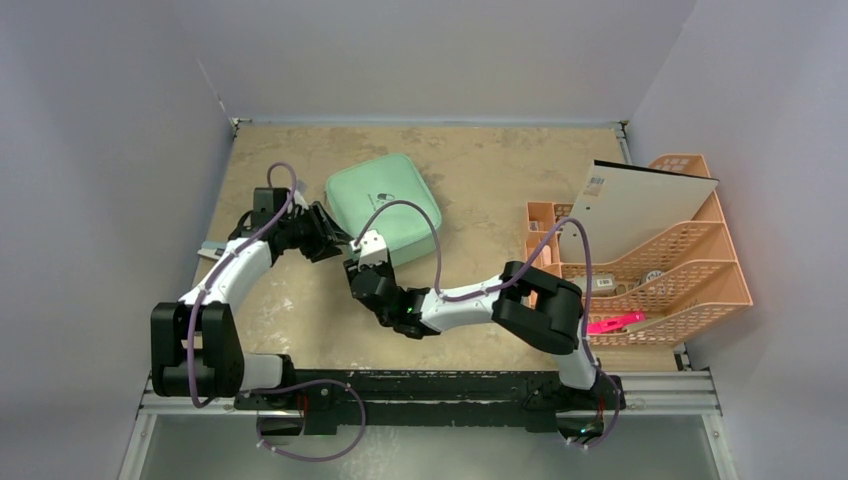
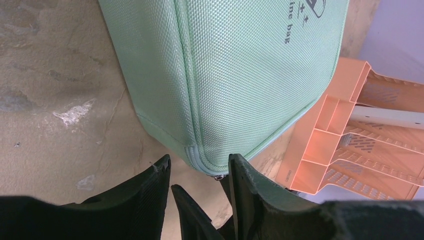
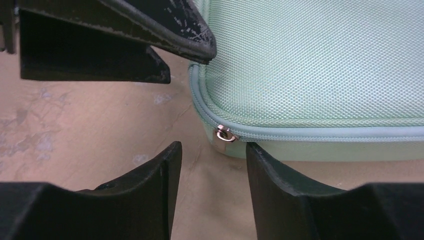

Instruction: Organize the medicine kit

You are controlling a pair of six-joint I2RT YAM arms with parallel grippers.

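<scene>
The mint-green medicine bag (image 1: 385, 190) lies closed at the center-left of the board. My left gripper (image 1: 332, 237) hangs open by its near-left corner; in the left wrist view the piped corner sits just beyond the open fingertips. My right gripper (image 1: 360, 262) is also open at that corner. In the right wrist view a metal zipper pull (image 3: 225, 133) on the bag's rim lies just beyond and between its fingertips, and the other gripper's black fingers (image 3: 125, 35) hang above left of it.
An orange organizer (image 1: 690, 300) with a white board (image 1: 630, 210) and small items stands at the right. A pale object (image 1: 210, 250) lies at the left edge. The back middle of the board is clear.
</scene>
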